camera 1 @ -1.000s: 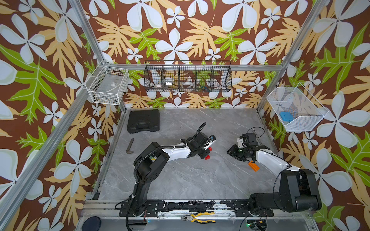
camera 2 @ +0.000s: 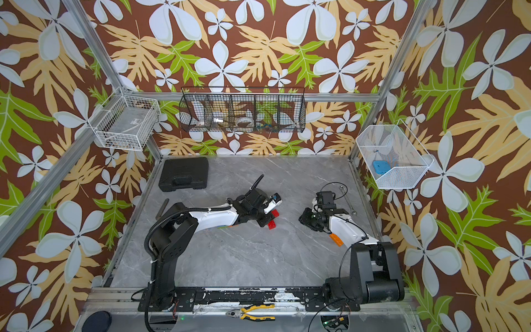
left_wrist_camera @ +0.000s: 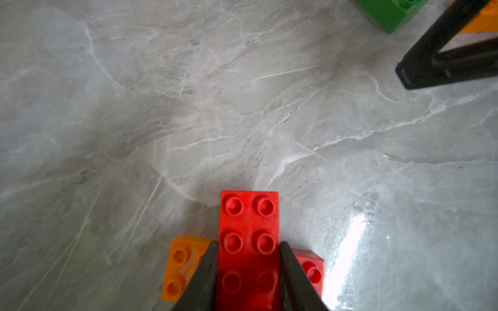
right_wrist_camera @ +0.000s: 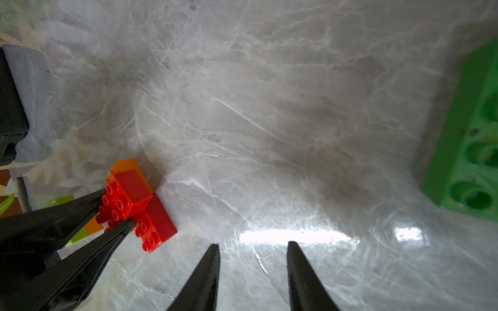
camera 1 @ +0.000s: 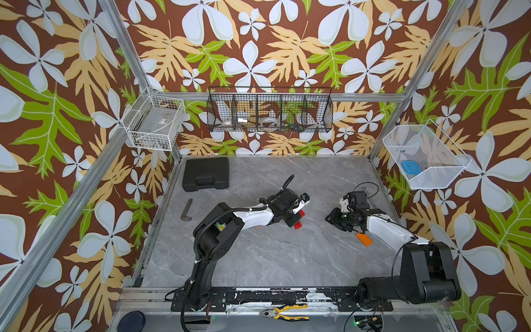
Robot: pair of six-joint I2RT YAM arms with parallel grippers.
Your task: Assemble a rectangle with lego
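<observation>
A red brick shows lengthwise in the left wrist view, with the fingers of my left gripper close against both its long sides. It overlaps an orange brick on one side and a second red brick on the other. From the right wrist view, the held red brick appears on top of the orange brick and red brick; whether the studs are pressed home cannot be told. My right gripper is open over bare table, nothing between its fingers.
A large green brick lies at the right wrist view's edge. An orange brick is beside the right arm. Under the left forearm shows a green piece. A black case stands back left. Free table separates the grippers.
My left arm has shifted very slightly, and a little more of the lower red brick shows beside its gripper. The right arm looks almost unmoved.
</observation>
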